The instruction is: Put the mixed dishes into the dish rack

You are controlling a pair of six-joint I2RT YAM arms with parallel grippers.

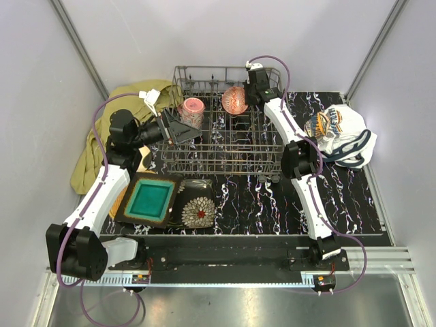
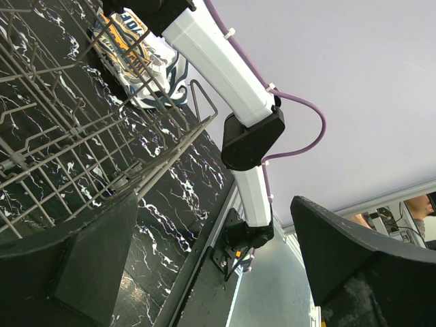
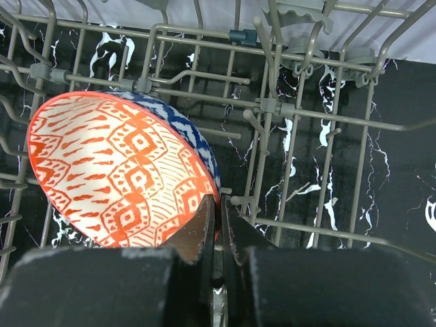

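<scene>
An orange-and-white patterned bowl [image 1: 234,101], blue on its outside, is at the back middle of the wire dish rack [image 1: 225,167]. In the right wrist view the bowl [image 3: 116,170] is tilted with its inside showing, and my right gripper is shut on its rim. Whether the bowl rests on the tines beneath is hard to tell. A pink cup [image 1: 193,112] stands in the rack's left back part. My left gripper [image 1: 182,131] hangs open over the rack's left side, just in front of the cup, nothing between its fingers.
In front of the rack lie a teal square plate [image 1: 150,199] with a brown rim and a dark dish with a flower pattern [image 1: 198,212]. Olive cloth [image 1: 92,153] lies left, a white patterned cloth [image 1: 347,139] right. The rack's front middle and right are empty.
</scene>
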